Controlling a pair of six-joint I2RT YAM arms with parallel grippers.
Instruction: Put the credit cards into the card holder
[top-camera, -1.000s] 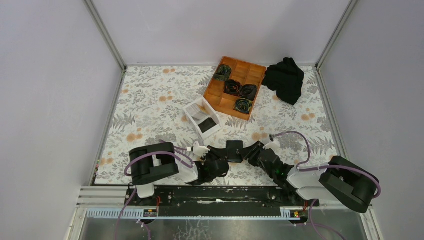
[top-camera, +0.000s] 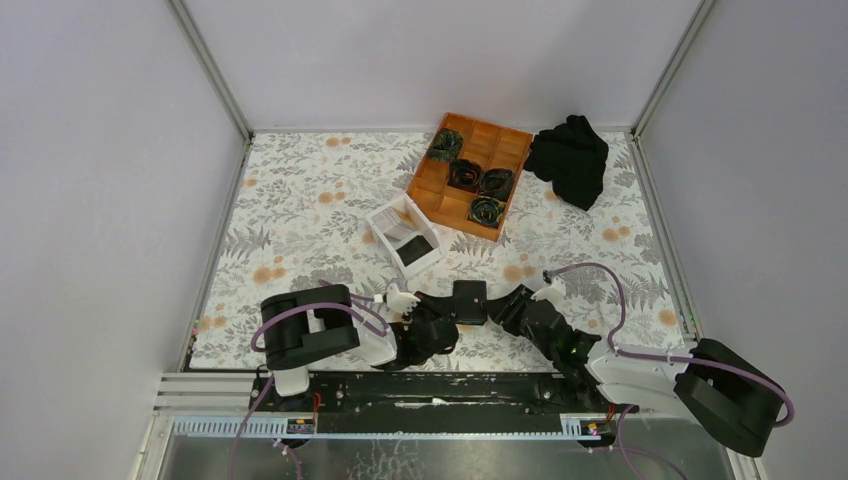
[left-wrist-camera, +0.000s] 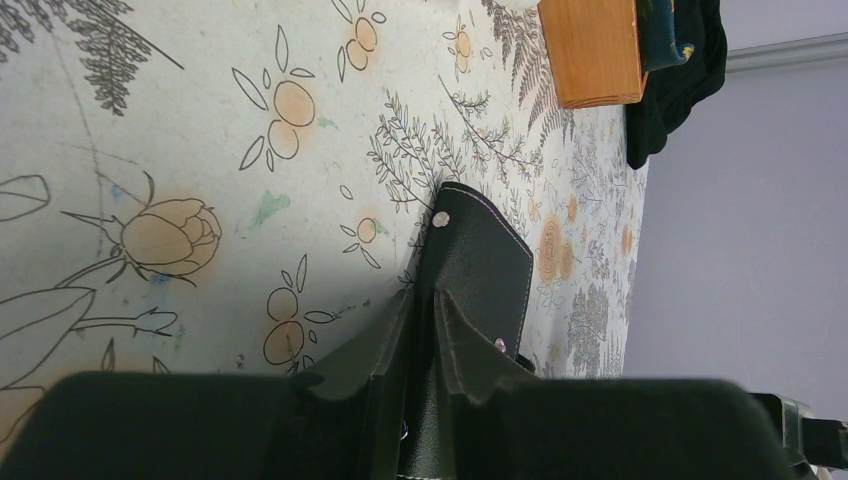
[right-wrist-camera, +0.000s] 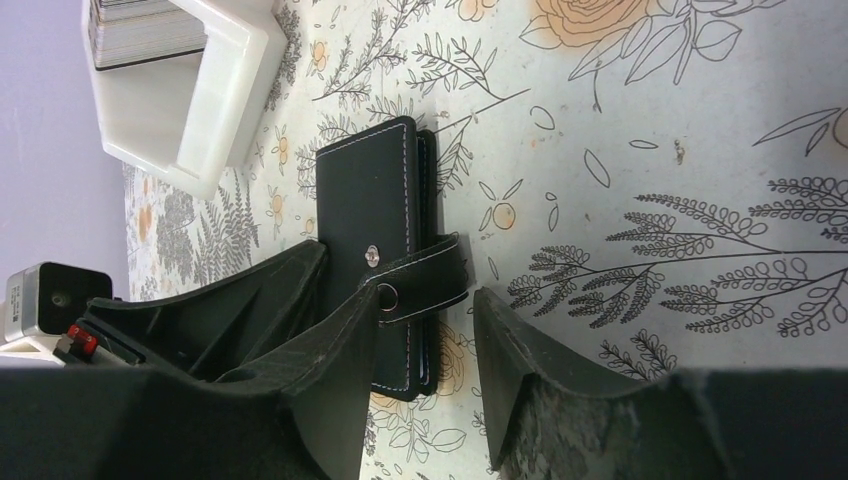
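A black leather card holder with a snap strap lies flat between my grippers, its strap toward the right gripper. My left gripper is at its left edge, fingertips close together; whether they pinch the leather is unclear. My right gripper stands open beside the strap end, with the holder's edge between and just beyond its fingertips. A white container behind the holder has a stack of cards in it, seen in the right wrist view.
An orange wooden compartment tray with dark coiled items stands at the back, a black cloth to its right. The table is clear at the left and on the right behind the right arm.
The right arm has shifted slightly to the right over the last second, its gripper moving a little off the holder. The left arm looks unchanged in the top view.
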